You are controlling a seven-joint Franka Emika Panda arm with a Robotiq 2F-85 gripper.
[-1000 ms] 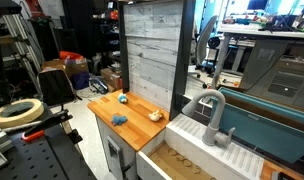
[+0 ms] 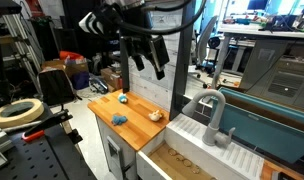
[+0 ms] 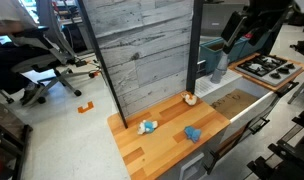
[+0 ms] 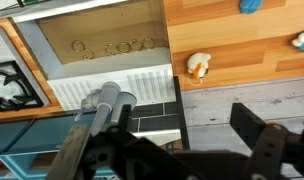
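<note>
With fingers apart and empty, my gripper (image 2: pixel 144 72) hangs in the air above the wooden counter (image 2: pixel 137 125). Its fingers show along the bottom of the wrist view. Three small toys lie apart on the wood: a white one with orange (image 2: pixel 155 115), nearest the faucet; a plain blue one (image 2: pixel 118 119) by the front edge; and a blue-and-white one (image 2: pixel 123 98) farther left. The wrist view shows the white-and-orange toy (image 4: pixel 198 65) ahead of the gripper, untouched. Beside the wood, an open drawer (image 4: pixel 102 20) holds several small rings (image 4: pixel 117 46).
A grey faucet (image 2: pixel 209 104) rises from the white ribbed drainboard (image 2: pixel 207 148), beside a blue-green sink (image 2: pixel 252 125). The stove (image 3: pixel 267 68) lies beyond. A whitewashed plank wall (image 3: pixel 162 55) stands behind the counter. Bare wood separates the toys.
One second ago the arm was mostly out of exterior view 1. It has come in from the upper left, and the gripper has moved right and lower. The toys have stayed put.
</note>
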